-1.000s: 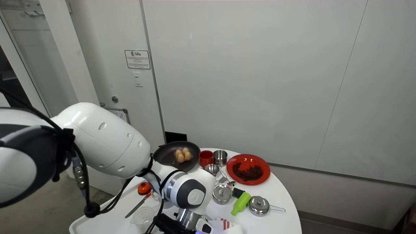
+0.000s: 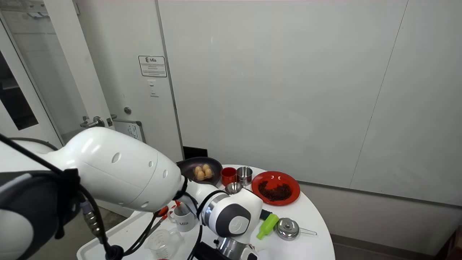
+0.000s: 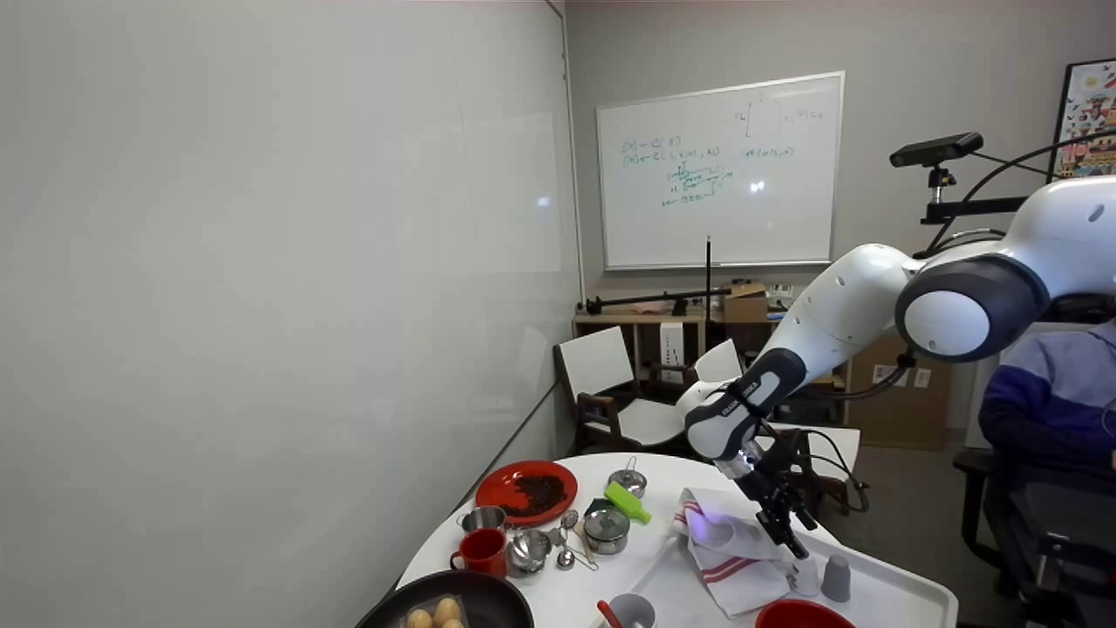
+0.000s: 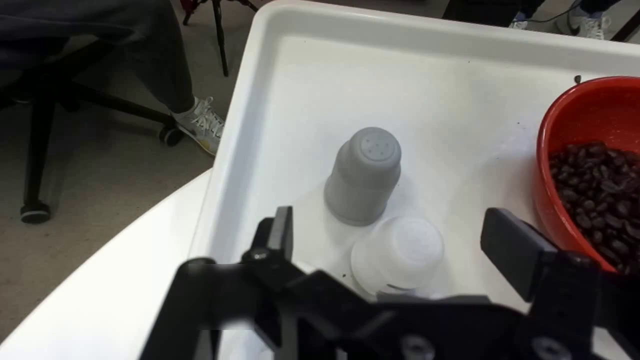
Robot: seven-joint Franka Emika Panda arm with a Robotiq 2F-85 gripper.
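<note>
In the wrist view my gripper is open, its two dark fingers wide apart. Between them, low in the view, stands a white shaker (image 4: 405,249), upright and partly hidden behind the gripper body. Just beyond it a grey shaker (image 4: 363,177) with a holed top stands on the white tray (image 4: 444,84). To the right is a red bowl (image 4: 549,180) of dark beans, close to the right finger. Exterior view 2 has my gripper (image 3: 790,532) pointing down above the white shaker (image 3: 803,576), with the grey shaker (image 3: 837,579) beside it. Whether the fingers touch the white shaker, I cannot tell.
A striped towel (image 3: 732,565) lies beside the gripper. Farther off are a lidded pot (image 3: 607,530), a green bottle (image 3: 628,502), a red plate (image 3: 492,490) and a black pan (image 3: 481,602) with eggs. The tray's far part is clear.
In exterior view 1 the arm has swung right and slightly lower. It now covers the lidded pot and towel, while the Mila mug has come into clearer view.
</note>
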